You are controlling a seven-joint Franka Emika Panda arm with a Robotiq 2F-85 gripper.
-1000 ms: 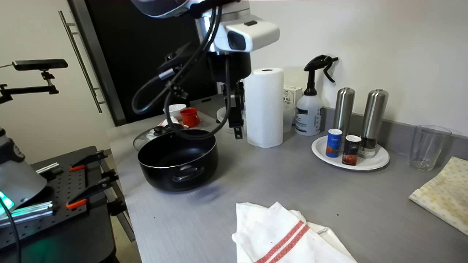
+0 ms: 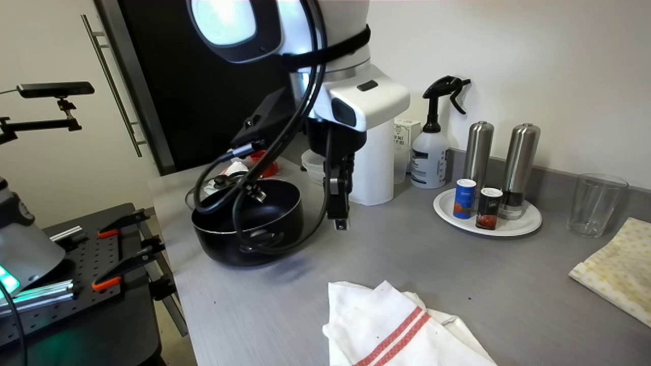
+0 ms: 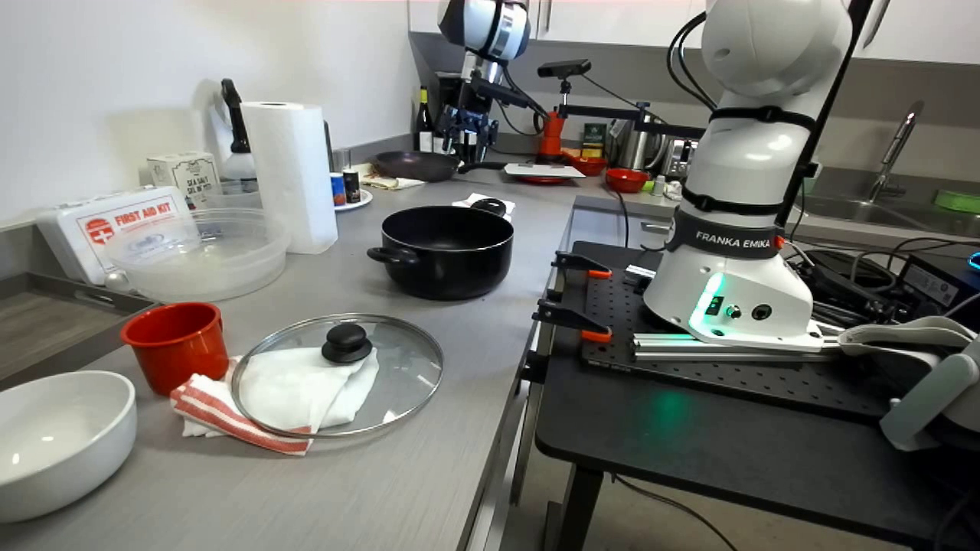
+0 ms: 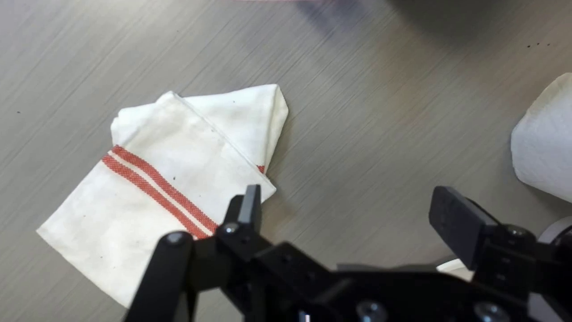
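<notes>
My gripper stands open over the grey counter, with bare surface visible between its fingers and nothing held. A folded white cloth with red stripes lies flat below, left of the fingers in the wrist view; the left finger covers part of it. In exterior view 1 the gripper hangs above the counter, to the right of a black pot and behind the cloth. Cables cross in front of the pot. From the other side, the pot appears without its lid, apparently empty.
A paper towel roll stands close beside the gripper. Shakers and grinders share a white plate; a clear glass is farther right. The glass lid rests on another striped cloth, near a red mug and white bowl.
In exterior view 1 my gripper has moved right and lower in the picture, with the arm now covering part of the paper towel roll. The pot and cloth have stayed put.
</notes>
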